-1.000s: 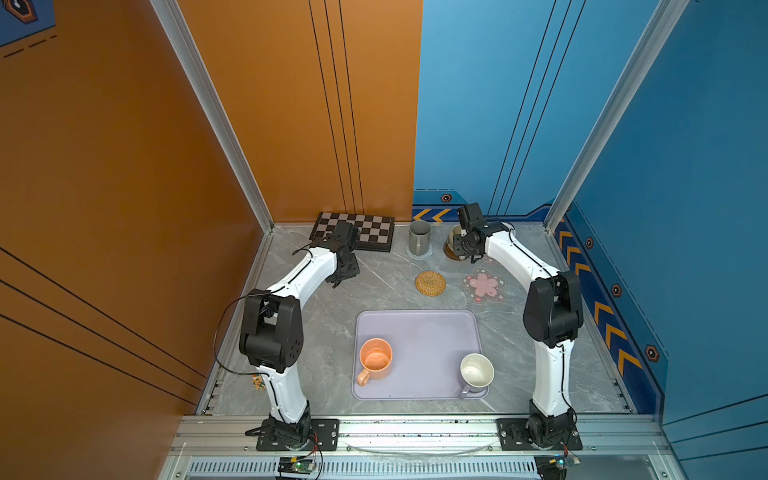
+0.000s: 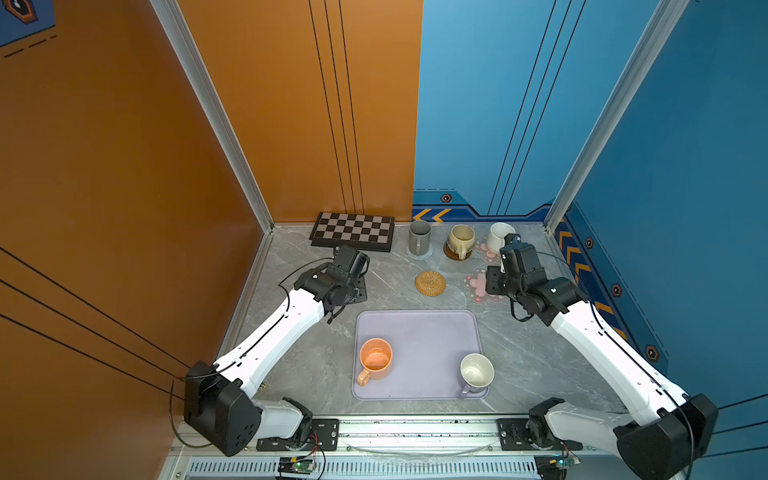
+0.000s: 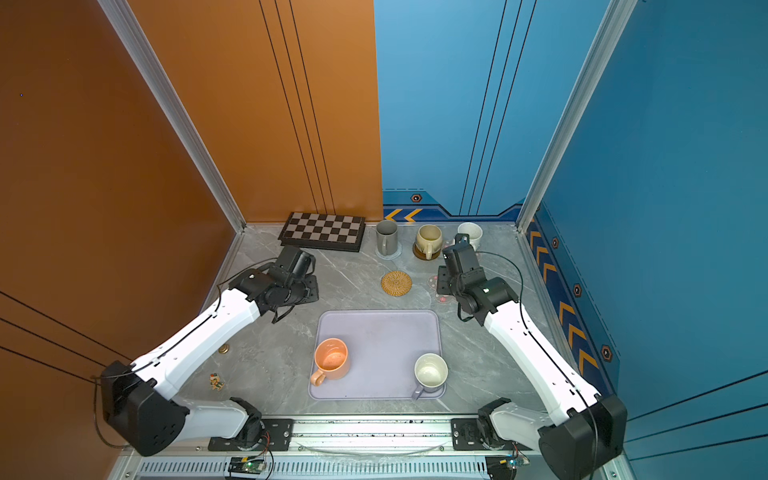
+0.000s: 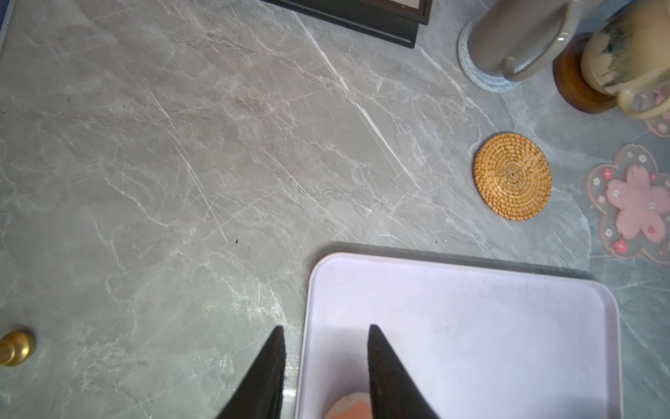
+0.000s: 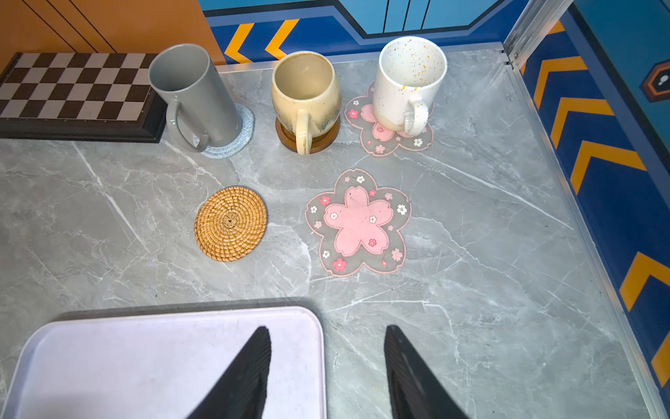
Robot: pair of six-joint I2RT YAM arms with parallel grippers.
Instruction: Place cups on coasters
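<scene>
On the tray lie an orange cup (image 2: 376, 357) at the left and a cream-white cup (image 2: 477, 370) at the front right corner. At the back, a grey cup (image 5: 195, 94) stands on a light blue coaster (image 5: 240, 132), a beige cup (image 5: 305, 90) on a brown wooden coaster (image 5: 328, 138), and a white speckled cup (image 5: 408, 83) on a flower coaster (image 5: 363, 132). A woven coaster (image 5: 230, 223) and a pink flower coaster (image 5: 358, 222) are bare. My left gripper is open and empty above the table. My right gripper is apart-fingered and empty, above the table's right half.
The lilac tray (image 2: 416, 320) fills the front middle. A chessboard (image 2: 352, 230) lies at the back left. Small trinkets, one a gold piece (image 4: 16, 347), sit at the left. Grey tabletop is clear on the right side of the tray.
Both arms have drawn back. The right gripper has moved away from the beige cup, forward and to the right; the left has shifted slightly toward the front and right. The tray's cups have not moved.
</scene>
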